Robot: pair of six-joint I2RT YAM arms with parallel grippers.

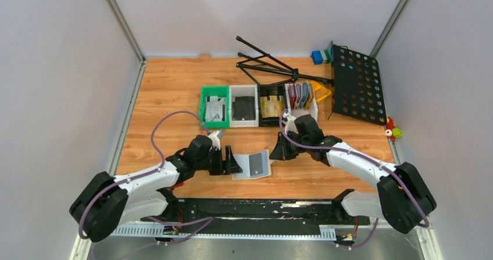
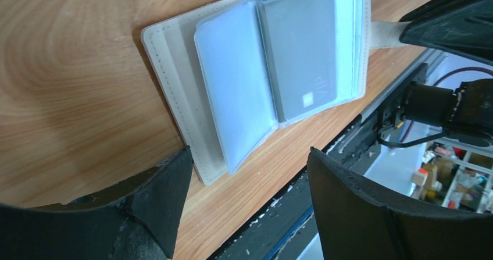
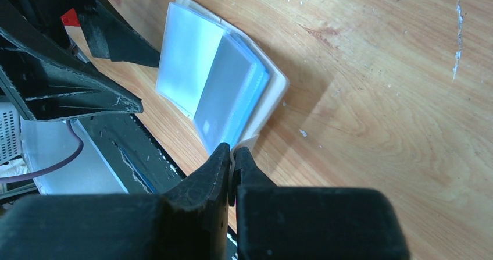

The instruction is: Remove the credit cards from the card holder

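Observation:
An opened card holder with pale clear sleeves lies on the table between the two arms. In one sleeve sits a grey card, its face visible in the left wrist view. My left gripper stands part open at the holder's left edge, with nothing held between its fingers. My right gripper is shut on a thin pale tab at the holder's right edge. How many cards the sleeves hold cannot be told.
Green, white and black bins stand in a row behind the holder, with a white bin of coloured cards at the right. A black stand lies beyond them. Wood is bare on the holder's far side.

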